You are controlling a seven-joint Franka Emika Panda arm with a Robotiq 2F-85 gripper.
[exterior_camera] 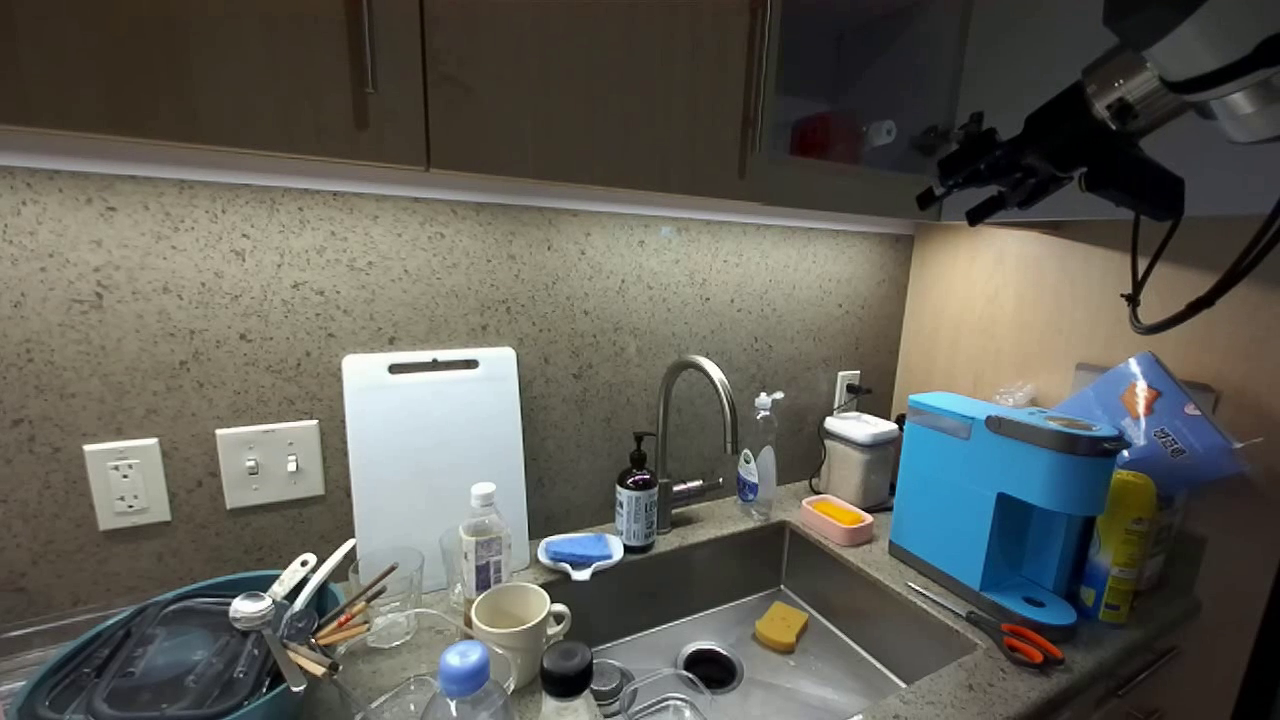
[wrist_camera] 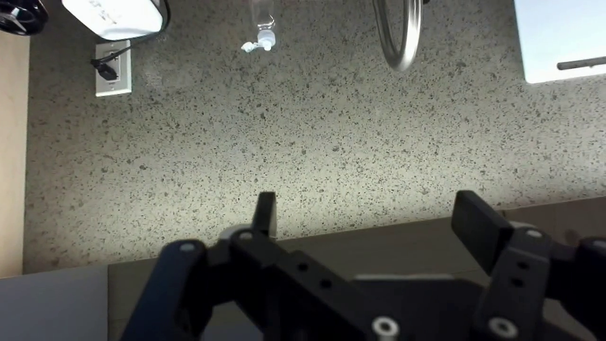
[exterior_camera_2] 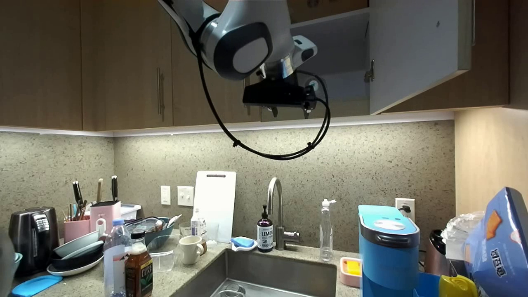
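Note:
High at the right in exterior view 1, my gripper (exterior_camera: 955,206) hangs in front of the open cupboard door (exterior_camera_2: 420,49). Its two fingers stand wide apart in the wrist view, with only the wall and the cupboard's underside visible between them, so the gripper is open and empty. Behind it in exterior view 2 lies the open cupboard (exterior_camera_2: 336,59), dim inside. A red item (exterior_camera: 825,137) shows in that cupboard in exterior view 1. The sink (exterior_camera: 840,600) lies below and holds a yellow sponge (exterior_camera: 781,626).
A blue coffee machine (exterior_camera: 960,480) stands right of the sink, with orange-handled scissors (exterior_camera: 1026,644) before it. The faucet (exterior_camera: 720,396) rises behind the sink. Bottles, a cream mug (exterior_camera: 510,618) and a full dish rack (exterior_camera: 156,660) crowd the left counter.

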